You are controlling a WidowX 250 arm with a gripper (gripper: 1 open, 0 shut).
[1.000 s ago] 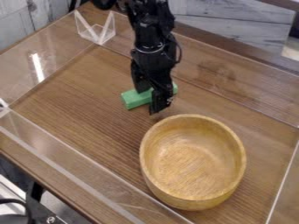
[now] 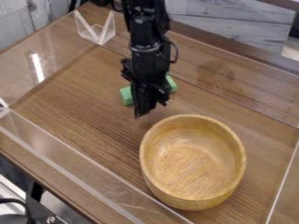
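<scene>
The black arm reaches down from the top centre, and its gripper [image 2: 143, 105] hangs low over the wooden table, just in front of a green object [image 2: 169, 84]. The gripper looks shut, with nothing visible between its fingers. The green object is partly hidden behind the gripper; whether the two touch I cannot tell.
A large round tan bowl [image 2: 193, 162] takes up the lower right, close in front of the gripper. The left side of the table [image 2: 70, 105] is bare except for a clear, white-edged holder at the far left. A pale panelled surface lies beyond the far edge.
The gripper has shifted a little to the left, and more of the arm's lower part now covers the green object.
</scene>
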